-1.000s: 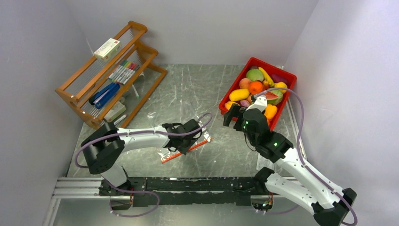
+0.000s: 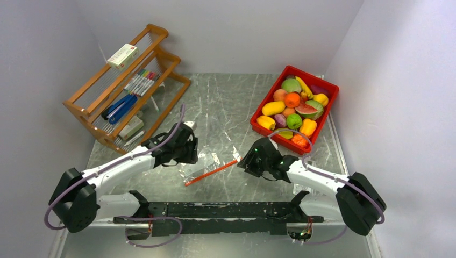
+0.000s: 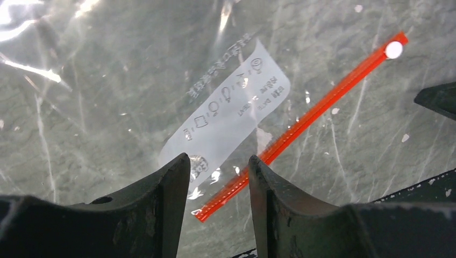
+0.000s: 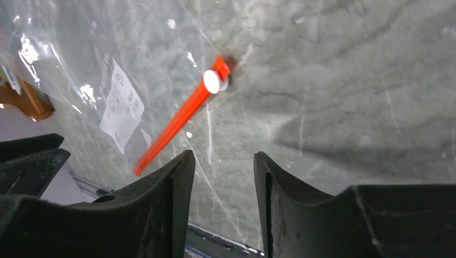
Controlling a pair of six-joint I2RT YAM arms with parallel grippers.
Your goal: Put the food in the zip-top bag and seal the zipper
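Observation:
A clear zip bag with an orange zipper strip lies flat on the grey marbled table, its white slider at the strip's right end. A white printed label shows on the bag. Over the strip's lower left end hangs my left gripper, open and holding nothing. My right gripper is part open and empty, to the right of the slider, which the right wrist view shows too. Toy fruit and vegetables, among them an orange and a watermelon slice, fill a red bin.
At the back left stands a wooden rack with markers, a blue-handled tool and small boxes. A dark rail runs along the front edge. Bare table lies behind the bag, between rack and bin.
My left gripper has drawn back leftward, uncovering more of the bag and strip. My right gripper has come down from the bin's near left side to the strip's right end. The bag looks unmoved.

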